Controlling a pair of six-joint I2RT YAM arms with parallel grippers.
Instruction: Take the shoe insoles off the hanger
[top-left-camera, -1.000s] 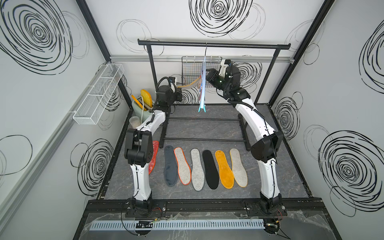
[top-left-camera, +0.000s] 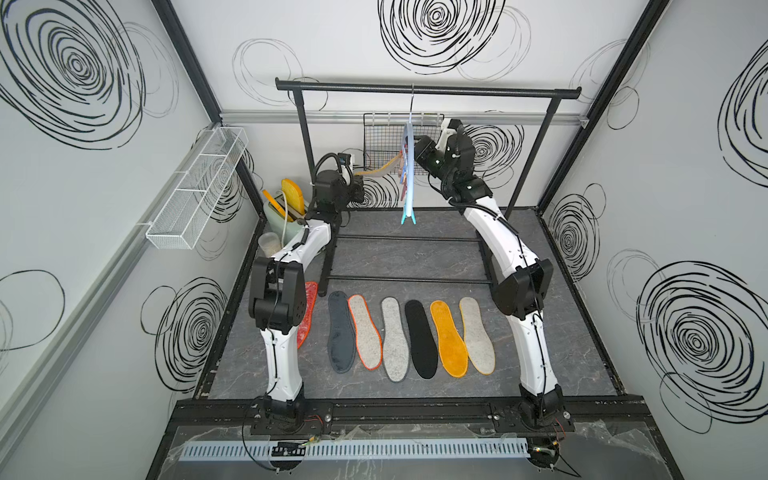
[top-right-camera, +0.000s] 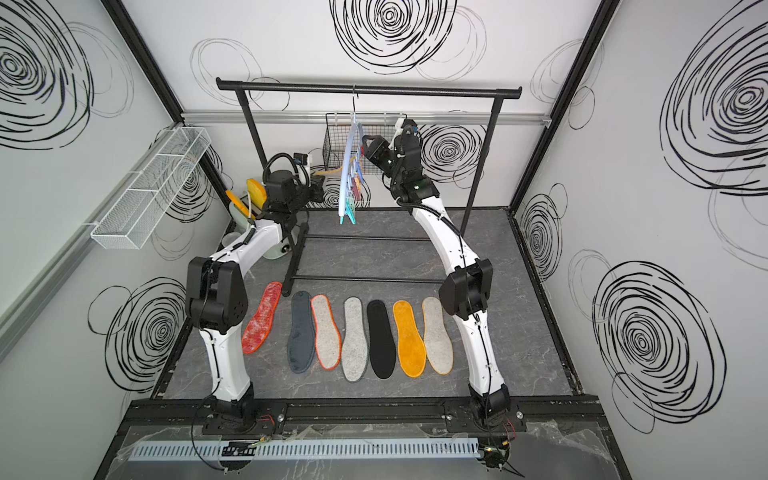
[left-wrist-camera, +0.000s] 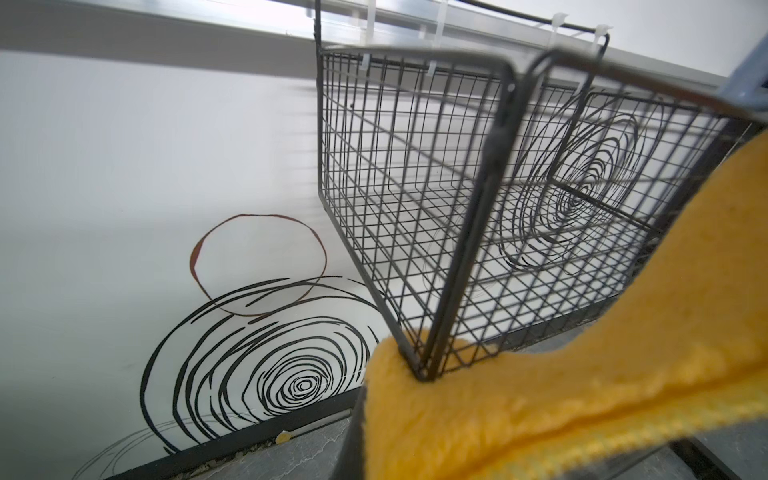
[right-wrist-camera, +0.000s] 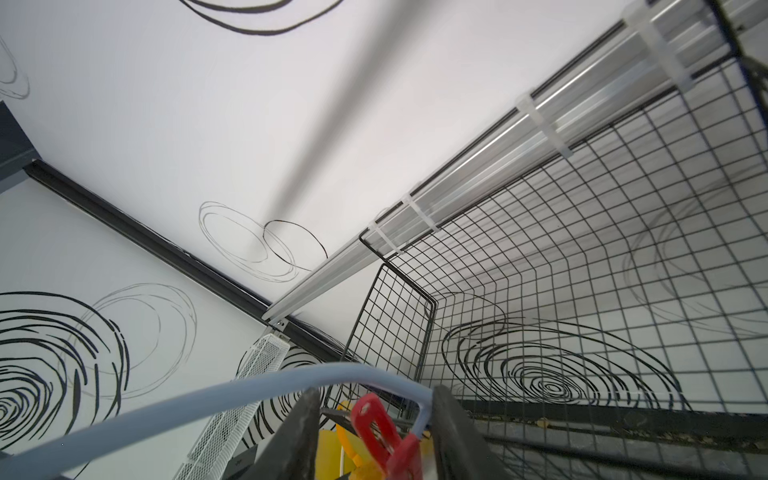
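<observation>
A blue clip hanger (top-left-camera: 409, 176) hangs from the rail. A yellow fuzzy insole (left-wrist-camera: 608, 344) stretches toward it from my left gripper (top-left-camera: 357, 184), which is shut on its near end; the fingers are mostly hidden in the left wrist view. My right gripper is at the hanger, its fingers either side of a red clip (right-wrist-camera: 369, 420) below the blue frame, part open. Several insoles, among them an orange one (top-left-camera: 448, 340) and a black one (top-left-camera: 420, 336), lie along the front of the floor.
A black wire basket (left-wrist-camera: 416, 200) is on the back wall behind the hanger. A white wire shelf (top-left-camera: 192, 192) is on the left wall, above a container (top-right-camera: 276, 248) with yellow items. The rack's posts (top-left-camera: 532, 152) flank both arms.
Over the last second my right arm moved slightly left, toward the hanger, and the hanger's lower end shifted slightly right. My left arm has stayed put.
</observation>
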